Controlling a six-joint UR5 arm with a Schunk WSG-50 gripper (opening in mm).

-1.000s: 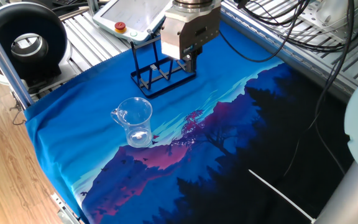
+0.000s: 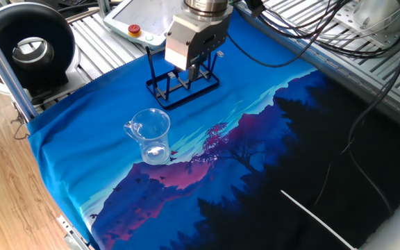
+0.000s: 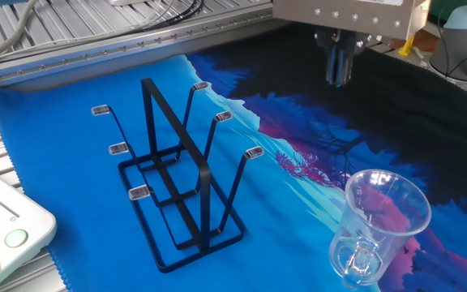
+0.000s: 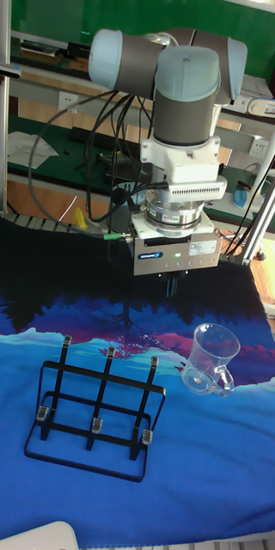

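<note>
A clear cup with a handle (image 2: 151, 135) stands upright and empty on the printed cloth; exterior view 2 has the same cup (image 3: 379, 223) at the right. The black wire rack (image 3: 177, 186) rests on the cloth, its prongs tipped with clear pads and no cup on them. My gripper (image 4: 172, 284) hangs in the air, pointing down, behind the rack and to the left of the cup in exterior view 3. Its narrow fingers (image 3: 339, 65) are close together in the middle of the body, with nothing visible between them. In exterior view 1 the gripper overlaps part of the rack (image 2: 182, 94).
The teach pendant (image 2: 141, 21) with a red button lies beside the rack at the table's edge. Cables (image 2: 367, 104) hang at the right, and a white rod-like strip (image 2: 316, 219) crosses the dark part of the cloth. Open cloth surrounds the cup.
The gripper has shifted left in exterior view 1, staying above the cloth near the rack. At the right edge, the arm has shifted too. Cup and rack have kept their places.
</note>
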